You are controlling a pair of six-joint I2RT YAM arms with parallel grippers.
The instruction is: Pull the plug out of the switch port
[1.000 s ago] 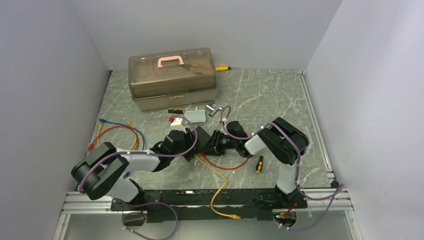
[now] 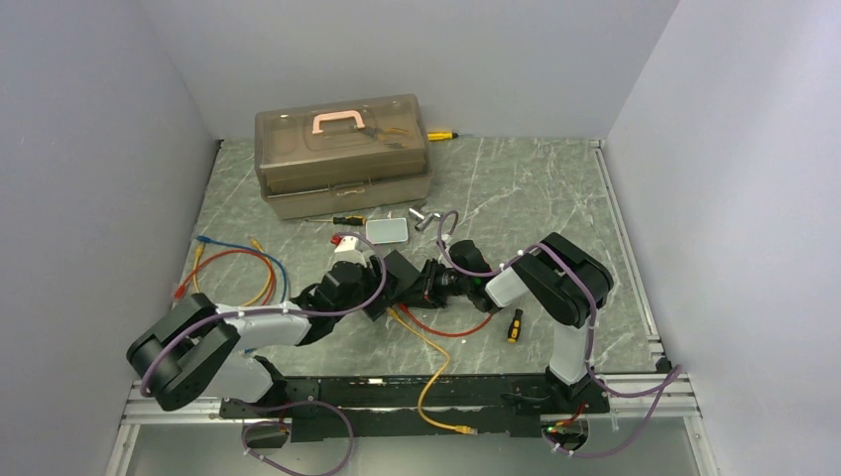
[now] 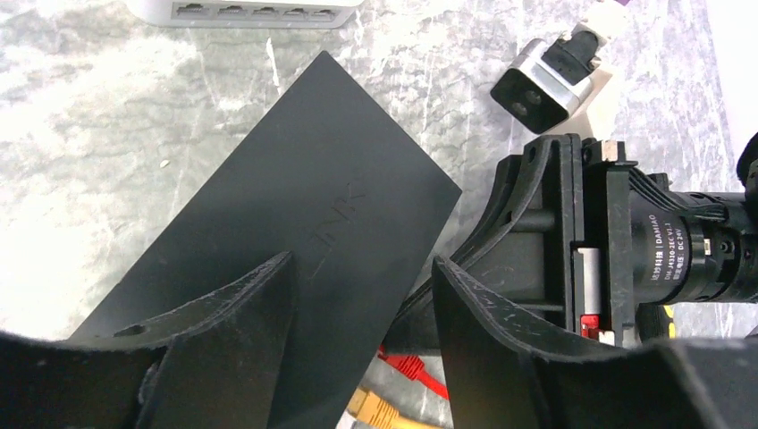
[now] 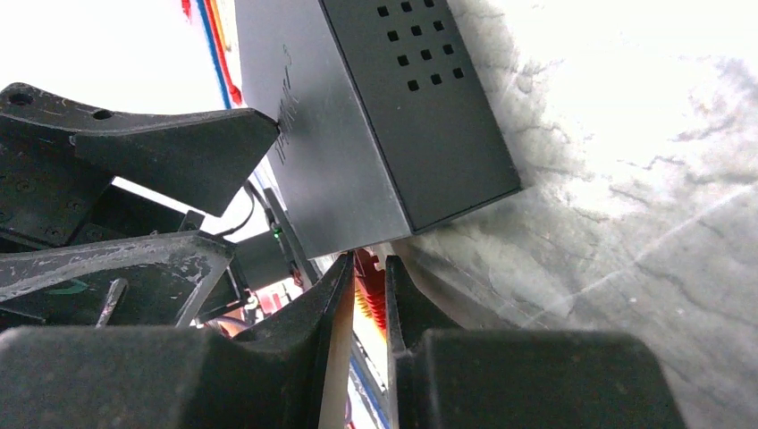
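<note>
The black switch lies on the table between my two grippers. At its front edge sit a red plug and a yellow plug. My left gripper is over the switch, its fingers apart and nothing held between them; one fingertip appears close to the top face. From the right, my right gripper reaches the port edge. The red plug shows in the narrow gap between its fingers, but whether they grip it is unclear. The ports themselves are hidden.
A brown toolbox stands at the back left, with a small white device in front of it. Loose cables lie left of the left arm. A screwdriver rests under the right arm. The back right is clear.
My left arm has shifted, its elbow moving left and toward the front edge; its gripper stays near the switch. The right arm and the cables look unchanged.
</note>
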